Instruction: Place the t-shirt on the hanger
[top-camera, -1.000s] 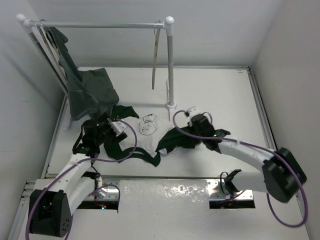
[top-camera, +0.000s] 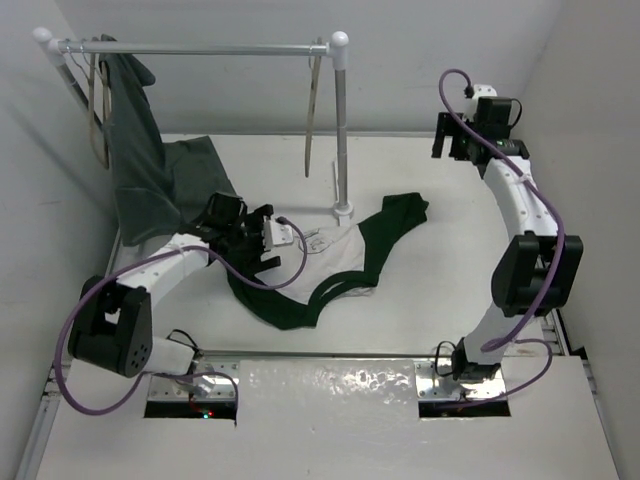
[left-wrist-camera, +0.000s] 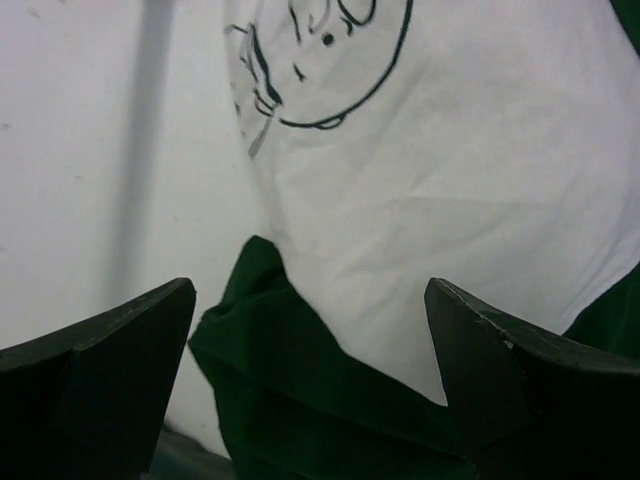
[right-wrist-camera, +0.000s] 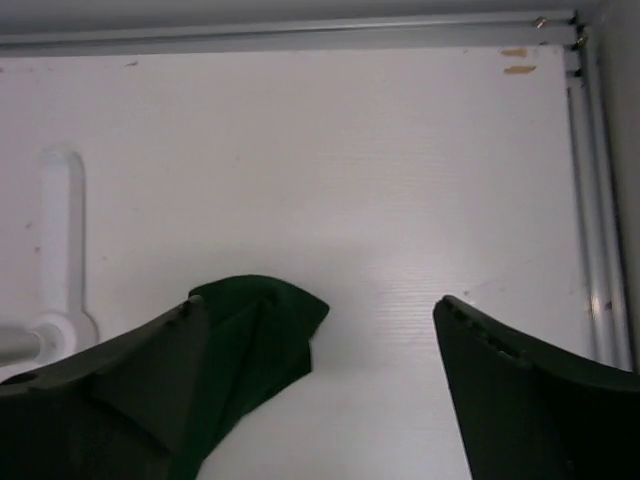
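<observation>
The t-shirt (top-camera: 333, 258), white with dark green sleeves and trim, lies rumpled on the table below the rack. A wooden hanger (top-camera: 313, 110) hangs edge-on from the rail near its right post. Over the shirt's left part stands my left gripper (top-camera: 268, 238), open; in the left wrist view, white cloth and a green fold (left-wrist-camera: 270, 330) show between and beyond its parted fingers. My right gripper (top-camera: 446, 150) is at the far right of the table, away from the shirt and open. A green sleeve end (right-wrist-camera: 262, 310) appears below it in the right wrist view.
The metal rack (top-camera: 200, 48) spans the back left, its white-footed post (top-camera: 343, 208) close behind the shirt. A dark grey garment (top-camera: 145, 160) and hangers (top-camera: 98, 110) hang at its left end. Bare table (top-camera: 450, 260) lies to the right.
My right gripper has gone from the shirt's right sleeve to the back right, without cloth. The left gripper has shifted right over the shirt. The shirt's right sleeve now points further back.
</observation>
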